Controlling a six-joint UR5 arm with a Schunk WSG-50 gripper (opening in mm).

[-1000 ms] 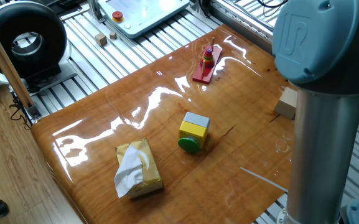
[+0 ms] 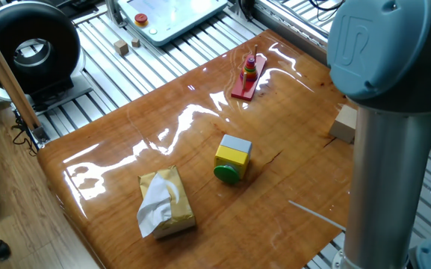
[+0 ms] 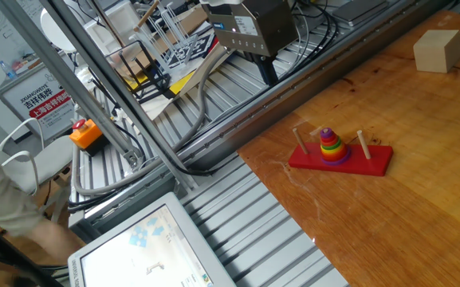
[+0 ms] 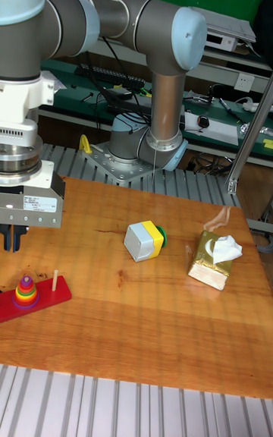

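My gripper [image 4: 12, 240] hangs above the table at the left edge of exterior view 3, its dark fingers close together and pointing down. Nothing shows between them; they look shut. In exterior view 2 its boxy body is at the top, with the dark fingers [image 3: 269, 73] below it. On the table stands a red base [image 3: 373, 162] with upright wooden pegs. Colored rings [image 3: 332, 149] are stacked in a cone on its middle peg. Nearer the table's middle lies a grey and yellow block [image 2: 233, 155] with a round green end. The gripper is apart from all of them.
A gold tissue pack [image 2: 183, 203] with a white tissue sticking out lies near one edge. A plain wooden block [image 3: 437, 51] stands at another side, partly behind the arm in exterior view 1. Bare wood [image 4: 161, 324] stretches between these objects.
The arm and the objects on the table have not visibly moved. Only a dark shape at the far left edge, off the table, has come into view.
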